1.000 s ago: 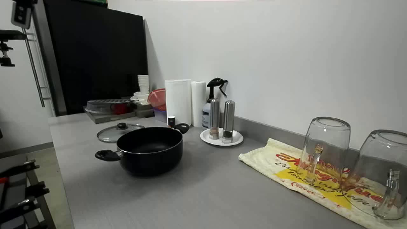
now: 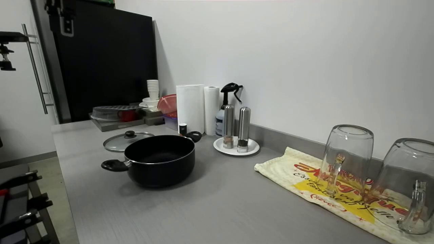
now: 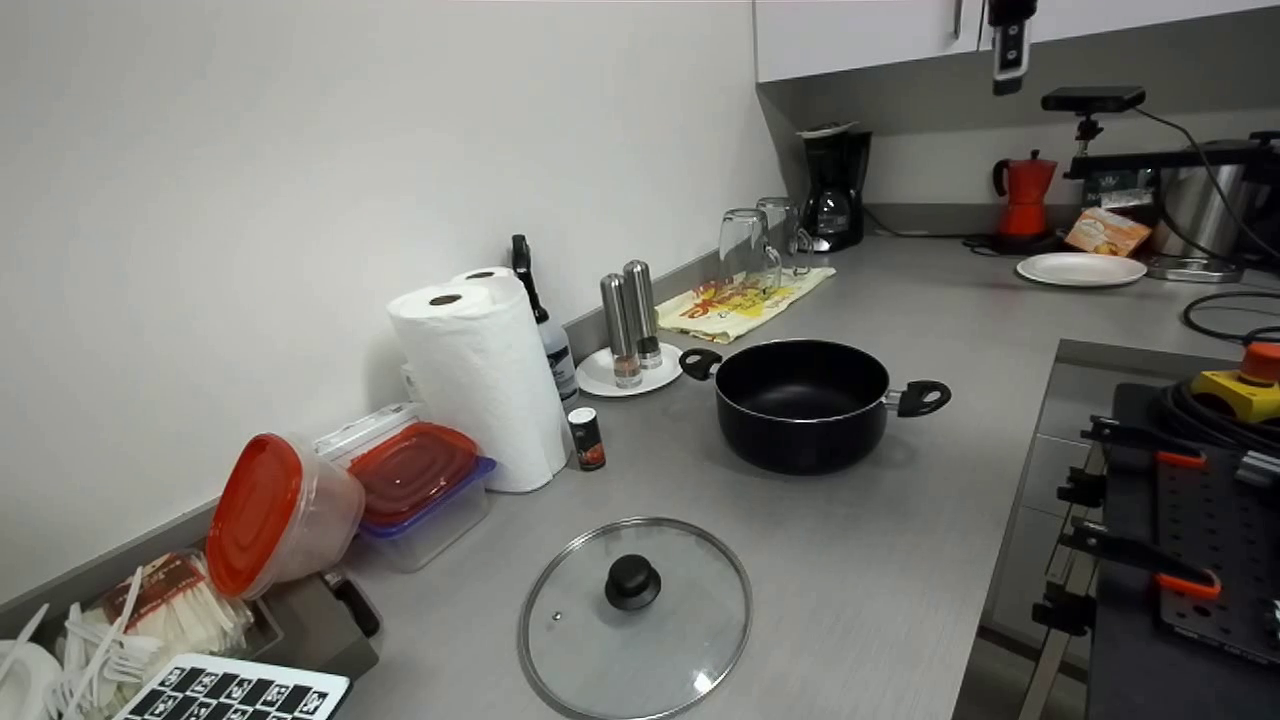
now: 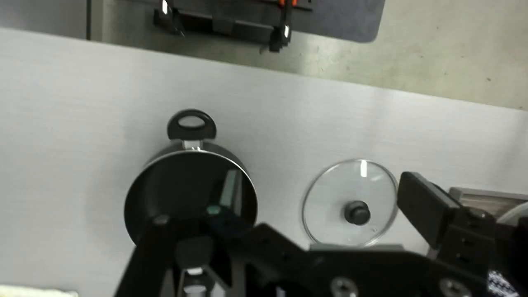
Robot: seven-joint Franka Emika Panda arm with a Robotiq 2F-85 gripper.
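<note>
A black two-handled pot (image 2: 160, 168) stands uncovered on the grey counter, and it looks empty. Its glass lid (image 3: 636, 654) with a black knob lies flat on the counter, apart from the pot. My gripper is open, its fingers spread wide in the wrist view with nothing held between them. One fingertip (image 2: 67, 26) shows high at the upper left of exterior view 1, and a fingertip (image 3: 1010, 60) hangs near the top of exterior view 2, well above the counter. Part of the pot's near side is covered by the gripper in the wrist view.
Two steel mills on a white plate (image 2: 252, 147), paper towel rolls (image 2: 190, 109) and a spray bottle line the wall. Glass mugs (image 2: 346, 162) stand upside down on a cloth (image 2: 272, 167). Plastic containers (image 3: 256, 516) sit at the far end. Counter space before the pot is clear.
In exterior view 1 the visible finger has moved right and slightly lower. The pot, lid and other items have stayed in place.
</note>
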